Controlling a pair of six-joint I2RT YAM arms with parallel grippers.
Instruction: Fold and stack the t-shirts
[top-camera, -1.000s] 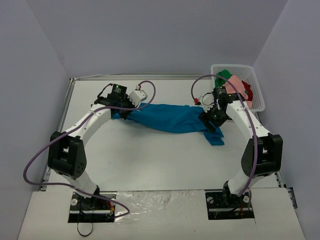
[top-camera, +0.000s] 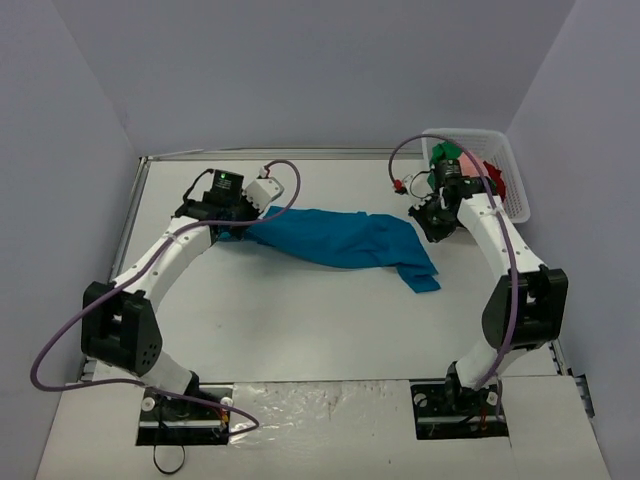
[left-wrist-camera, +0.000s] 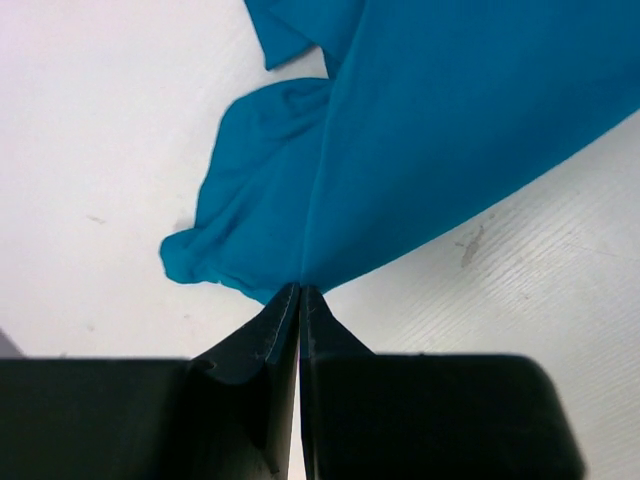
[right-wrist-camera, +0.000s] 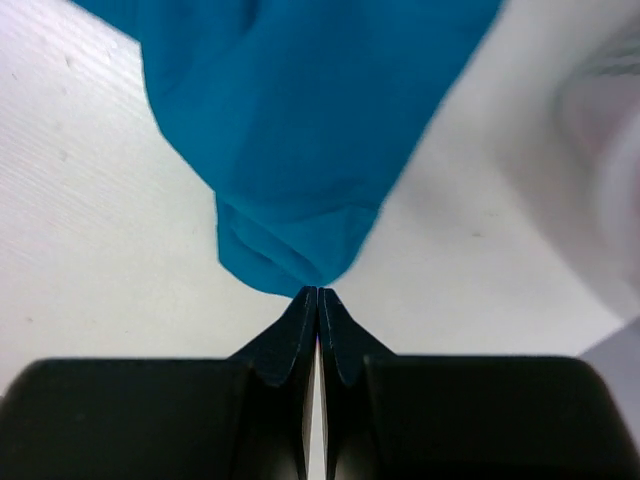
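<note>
A blue t-shirt (top-camera: 345, 238) lies stretched sideways across the table, its right end bent toward the front. My left gripper is shut on the shirt's edge at the left end; a straight crease runs from its fingertips up the cloth. In the right wrist view, the other end of the t-shirt (right-wrist-camera: 300, 150) reaches close to the tips of my right gripper. That gripper is shut, and no cloth shows clearly between its fingers. From above, it stands just right of the shirt.
At the back right, a white basket (top-camera: 515, 180) holds green, pink and red cloth (top-camera: 446, 150), with my right arm partly in front. The front of the table (top-camera: 290, 325) is bare.
My left gripper has shifted slightly left, and the shirt has slid left with it. The right gripper has moved right and back, off the shirt's right part, uncovering more cloth. Its fingers have closed at the shirt's right end without catching any of the cloth.
</note>
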